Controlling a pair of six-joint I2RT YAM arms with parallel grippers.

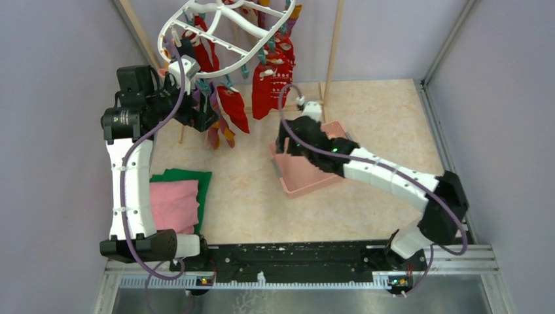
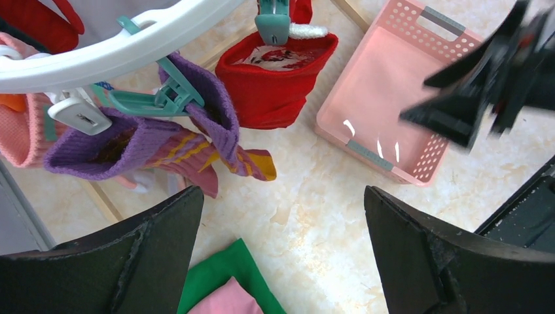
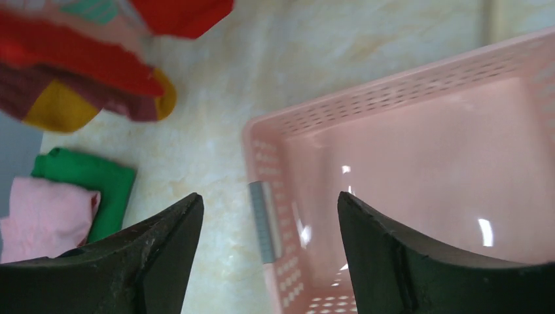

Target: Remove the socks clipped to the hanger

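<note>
A white hanger [image 1: 232, 46] holds red and purple socks by teal clips. In the left wrist view a purple sock [image 2: 98, 154] and a red sock [image 2: 262, 91] hang close by. My left gripper [image 1: 206, 114] stands open just below the hanger's near rim, beside the purple socks, with nothing between its fingers. My right gripper [image 1: 286, 146], motion-blurred, is open above the pink basket [image 3: 386, 95], its fingers empty.
Folded green cloth [image 1: 203, 180] and pink cloth [image 1: 173, 203] lie at the front left. Wooden poles [image 1: 334, 46] stand at the back. The floor at front middle and right is clear.
</note>
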